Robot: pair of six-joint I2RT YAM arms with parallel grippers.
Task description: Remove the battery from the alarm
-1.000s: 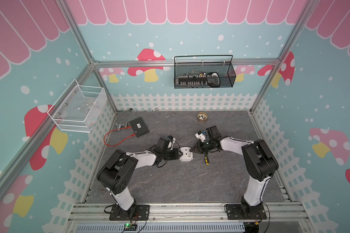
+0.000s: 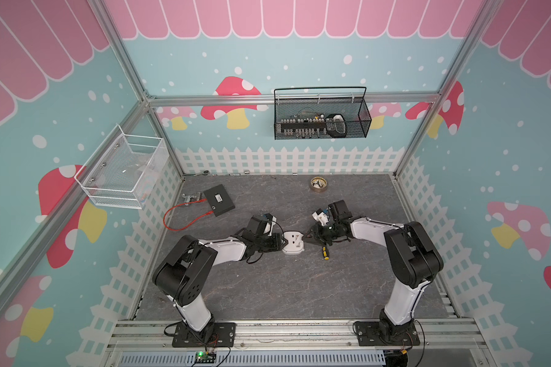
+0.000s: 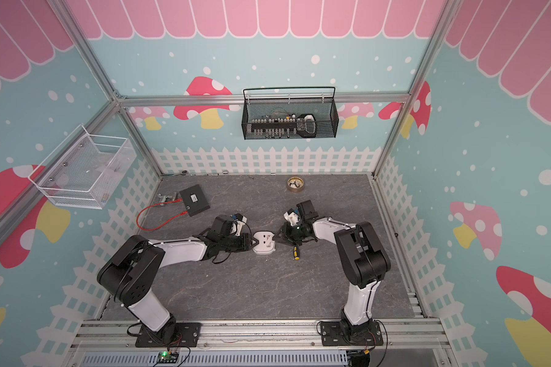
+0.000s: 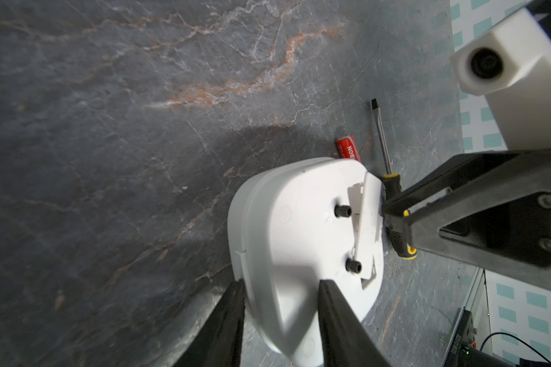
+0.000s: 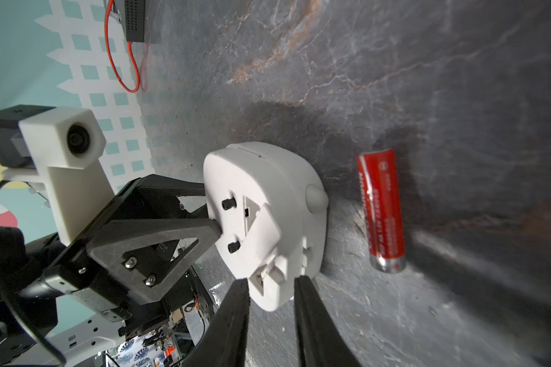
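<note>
The white alarm (image 2: 292,242) lies between my grippers. In the left wrist view, my left gripper has its fingers either side of the alarm's near end (image 4: 300,244); whether they grip it is unclear. A red battery (image 5: 380,208) lies loose on the table beside the alarm in the right wrist view, partly hidden behind it in the left wrist view. My right gripper is open at the alarm's right side, its fingers apart, with nothing clearly held.
A yellow-black screwdriver (image 2: 325,253) lies by the right gripper. A tape roll (image 2: 318,184) is behind, a dark box (image 2: 217,198) with red cable at back left. The front table is clear.
My right arm has shifted slightly to the right, away from the alarm. The left arm and alarm look nearly unchanged.
</note>
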